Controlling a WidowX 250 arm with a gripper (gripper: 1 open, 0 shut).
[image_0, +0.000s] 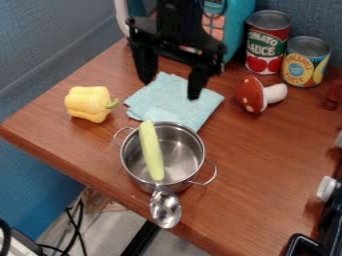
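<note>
The black gripper (171, 70) hangs above the back middle of the table, over a folded light-blue cloth (174, 105), its fingers apart with nothing between them. Below the cloth stands a steel pot (187, 173) with a pale green corn-like vegetable (151, 150) in it, and a silver spoon (166, 208) at its front. A yellow pepper (88, 101) lies at the left, and a red-capped mushroom (253, 93) lies right of the cloth.
Two cans, a red tomato can (266, 45) and a yellow-labelled can (305, 65), stand at the back right near a teal appliance (231, 22). A black object (318, 235) sits at the lower right edge. The left and right middle of the wooden table (267, 150) are fairly clear.
</note>
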